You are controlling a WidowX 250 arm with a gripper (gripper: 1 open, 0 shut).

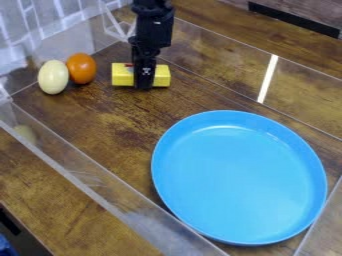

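The black gripper (142, 70) reaches down from the top of the view onto a yellow block (159, 76) at the upper left of the wooden table. It is shut on the block, whose middle is partly hidden behind the fingers. An orange egg-shaped object (82, 67) and a pale cream egg-shaped object (52, 78) lie just to the left of the block.
A large blue plate (238, 178) fills the lower right. Bare wood (94, 150) shows at the centre left, inside clear plastic walls along the left and bottom. A white strip (267, 76) marks the table at upper right.
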